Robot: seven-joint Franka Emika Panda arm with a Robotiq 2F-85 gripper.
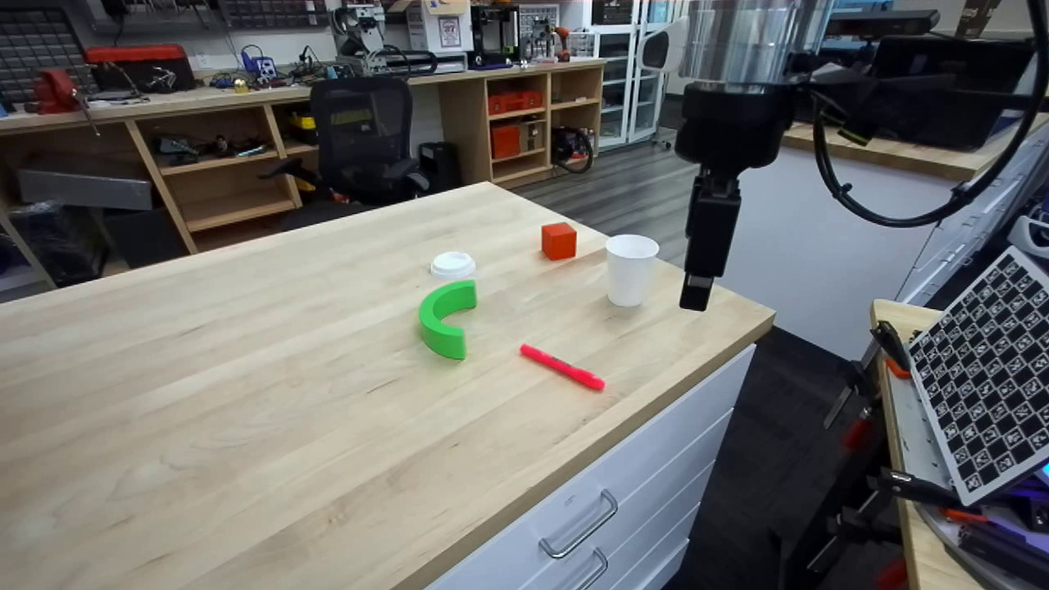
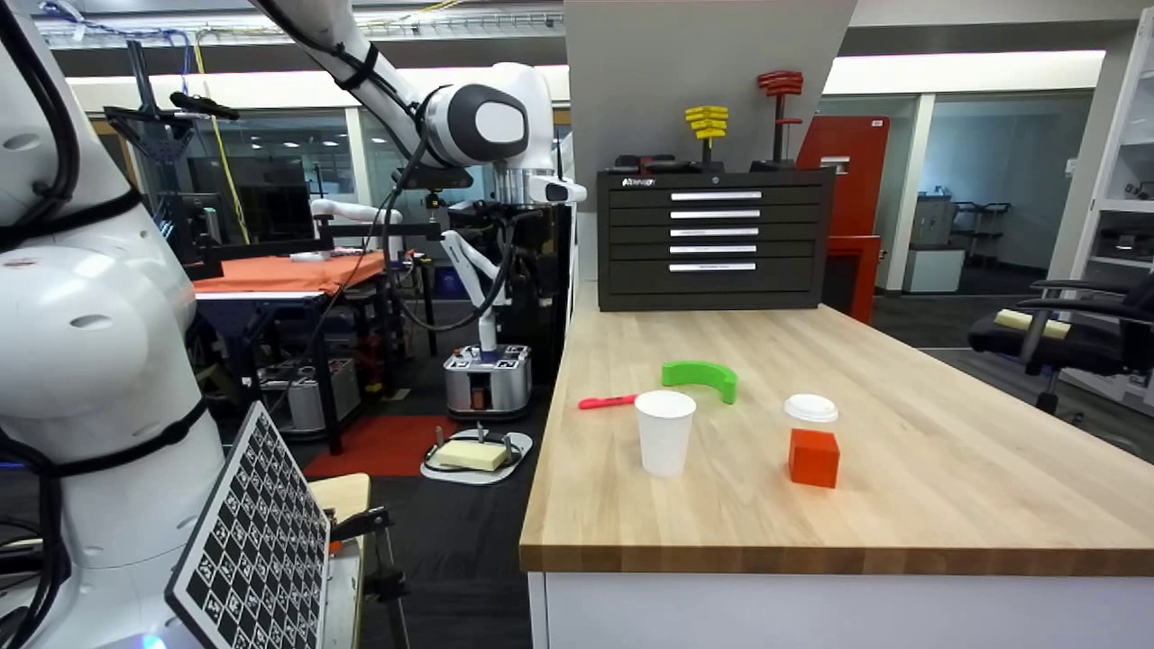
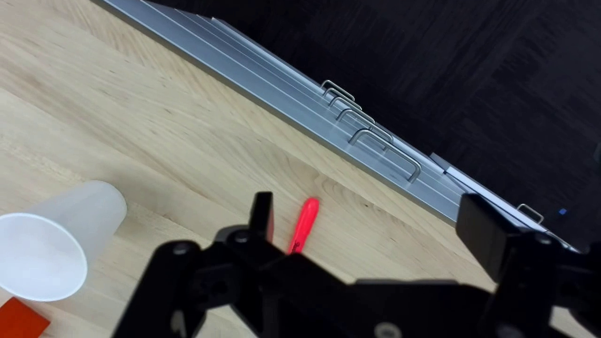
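My gripper is open, its two fingers wide apart with nothing between them. In exterior view 1 the gripper (image 1: 696, 291) hangs in the air at the table's right edge, right of the white cup (image 1: 629, 271). A red-pink marker (image 1: 562, 367) lies flat near the front edge; in the wrist view the marker (image 3: 304, 225) shows close to the left finger, its lower end hidden behind the gripper. The cup stands upright and open-topped. Behind it sits a red-orange cube (image 1: 558, 241). A green arch (image 1: 442, 319) and a white lid (image 1: 453, 265) rest farther left.
The wooden table (image 1: 246, 393) is otherwise bare over its left and front parts. White drawers with metal handles (image 1: 580, 525) line its side. A black tool chest (image 2: 709, 243) stands at the table's far end in exterior view 2.
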